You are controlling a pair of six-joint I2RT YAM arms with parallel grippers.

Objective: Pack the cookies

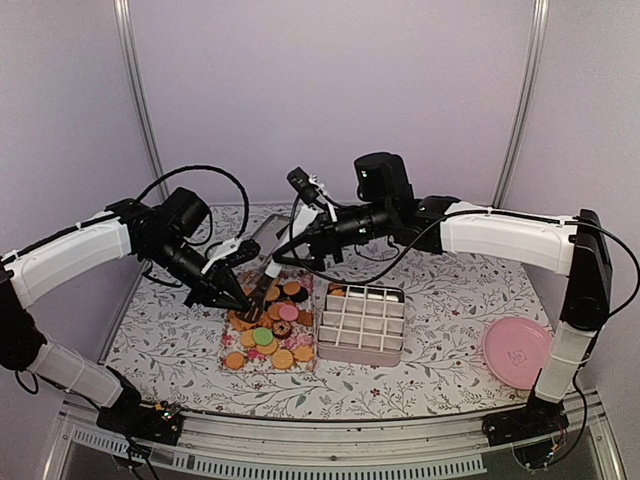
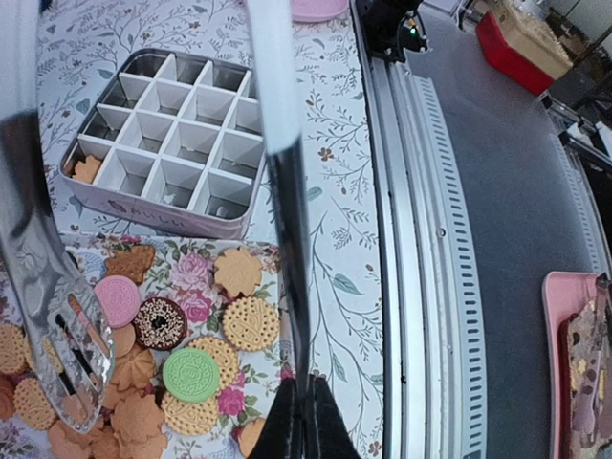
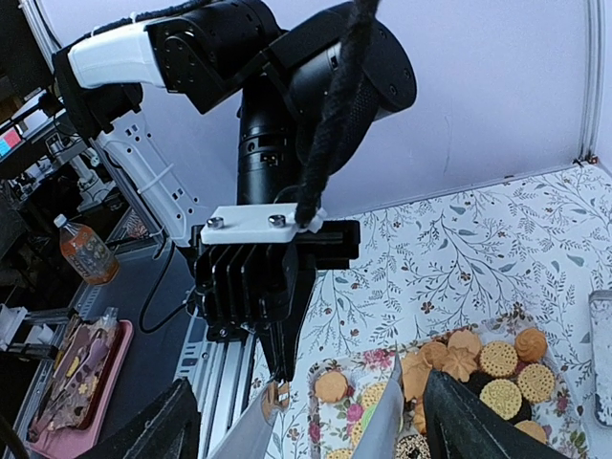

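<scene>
Assorted cookies lie on a floral tray (image 1: 228, 356), among them a green one (image 2: 191, 374) and a pink one (image 2: 117, 299). To its right stands the divided box (image 1: 360, 350), with a cookie in a back compartment. My left gripper is shut over the tray; a long steel blade rises from its tips in the left wrist view, apparently part of a utensil that reaches toward my right gripper. My right gripper (image 1: 295, 245) is above and right of the left one, partly open around the white handles in the right wrist view; their exact contact is unclear.
A pink plate (image 1: 517, 353) lies at the right front. A metal tray (image 3: 601, 344) sits behind the cookies. The tabletop at the front and far left is otherwise clear.
</scene>
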